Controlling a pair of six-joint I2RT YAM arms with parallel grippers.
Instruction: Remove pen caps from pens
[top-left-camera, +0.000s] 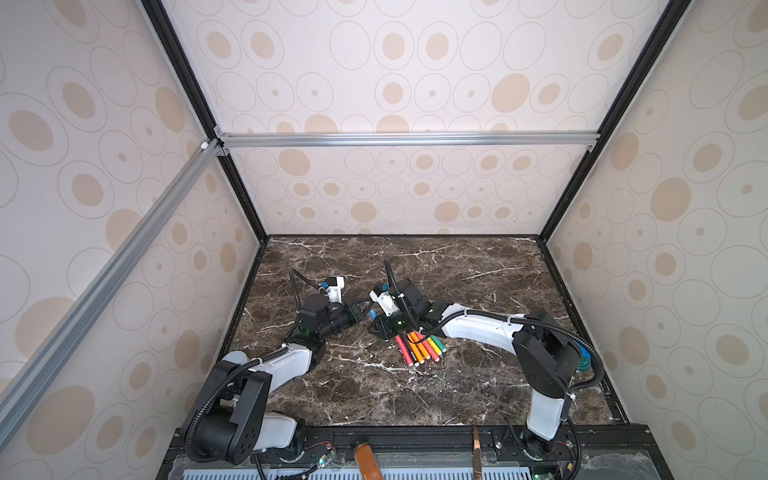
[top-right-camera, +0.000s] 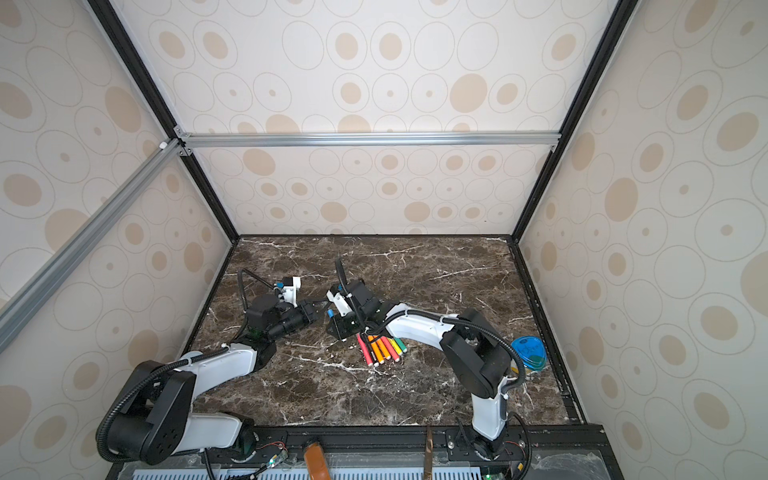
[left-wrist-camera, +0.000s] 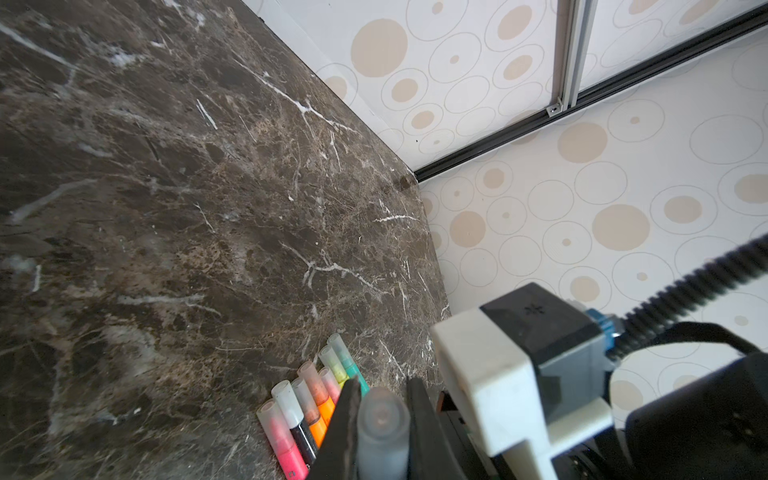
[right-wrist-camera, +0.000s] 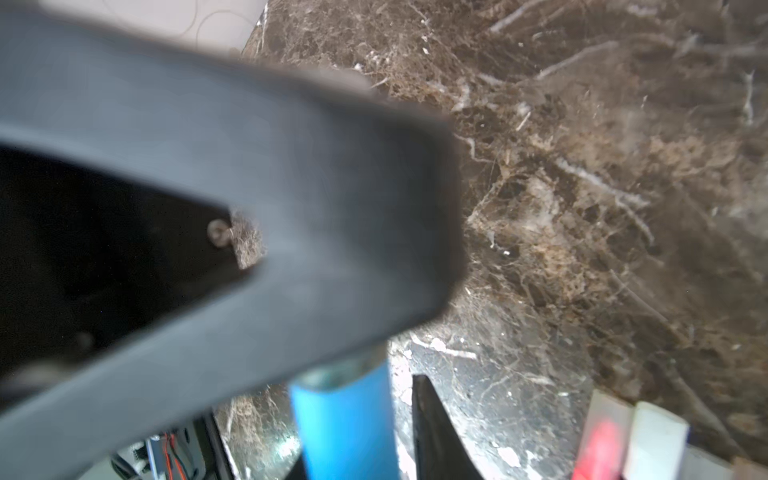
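Note:
A blue pen (right-wrist-camera: 348, 428) is held upright or nearly so in my right gripper (top-right-camera: 337, 326), which is shut on it; a near finger (right-wrist-camera: 360, 216) hides part of it. In the left wrist view, a translucent grey-blue cap (left-wrist-camera: 384, 428) shows between the dark fingers of my left gripper (top-left-camera: 362, 308). They flank it closely, but whether they press on it cannot be told. Both gripper tips are close together above the table. Several other pens (top-left-camera: 417, 348) lie side by side just right of the grippers, with caps on the ends seen in the left wrist view.
A blue round container (top-right-camera: 529, 352) stands at the table's right side, partly behind the right arm in the top left view. The right wrist camera (left-wrist-camera: 536, 360) is close to the left gripper. The table's back and front left are bare.

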